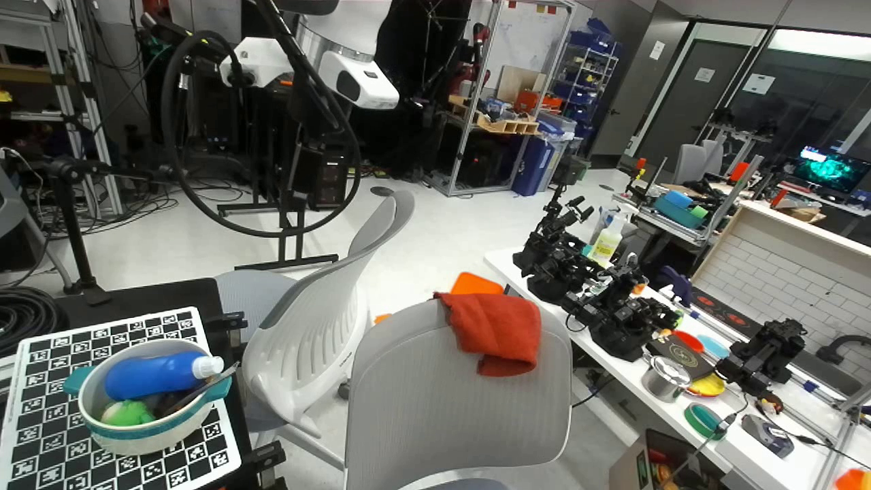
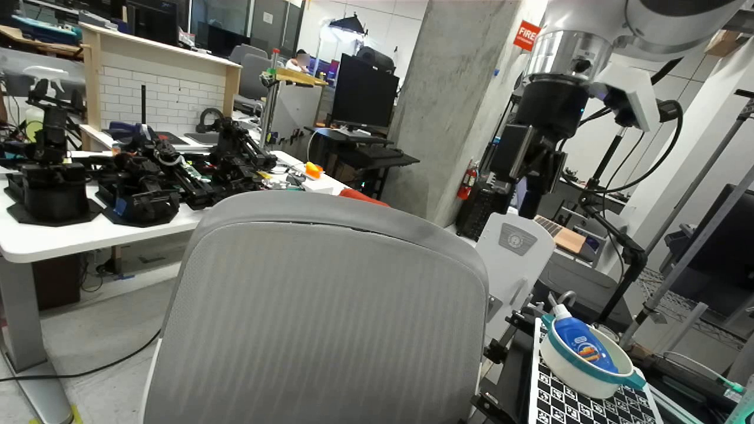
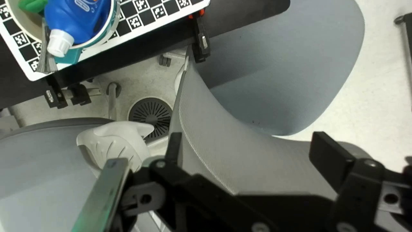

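High above the chairs my gripper stands open, its two dark fingers wide apart with nothing between them. In exterior view 2 the gripper (image 2: 528,191) hangs to the right of the near chair's backrest. A red cloth (image 1: 498,331) is draped over the top edge of a grey chair (image 1: 457,408) in exterior view 1. On the left, a white pot with teal handles (image 1: 130,438) holds a blue bottle (image 1: 155,376), a green item (image 1: 126,414) and a grey utensil. The wrist view has the blue bottle (image 3: 79,19) at its upper left, well away from the fingers.
The pot rests on a black-and-white marker board (image 1: 49,392) on a dark table. A second grey chair (image 1: 314,327) stands between that table and the cloth's chair. Black robot arms and kitchenware crowd a white bench (image 1: 588,347) at the right. Open floor lies behind the chairs.
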